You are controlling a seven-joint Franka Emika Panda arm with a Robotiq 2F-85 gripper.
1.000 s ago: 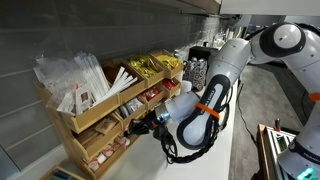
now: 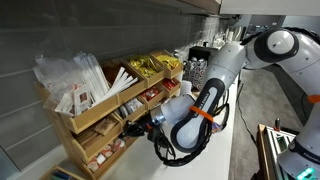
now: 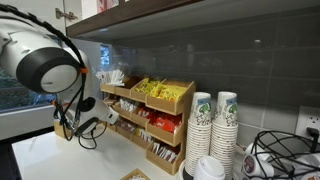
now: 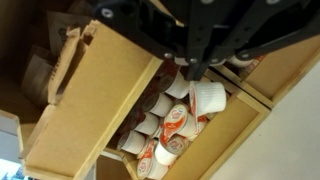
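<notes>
My gripper reaches in from the top of the wrist view, its dark fingers shut over a wooden compartment of small creamer cups. A white cup (image 4: 208,97) is just below and right of the fingertips, and nothing clearly shows between them. More cups with red-and-white lids (image 4: 178,121) lie piled in the compartment, some tipped over. Exterior view 1 has the gripper (image 2: 140,127) at the front of the wooden organizer (image 2: 88,118), where the black wrist and cables hide the fingertips.
White packets and utensils (image 2: 95,80) stand on the organizer's top, beside trays of yellow packets (image 2: 146,67). Stacked paper cups (image 3: 199,125) stand to the right in exterior view 2. The white table (image 3: 70,160) before the organizer is largely clear.
The arm's wrist has shifted slightly at the front of the organizer. The organizer and its contents look unmoved in exterior view 1.
</notes>
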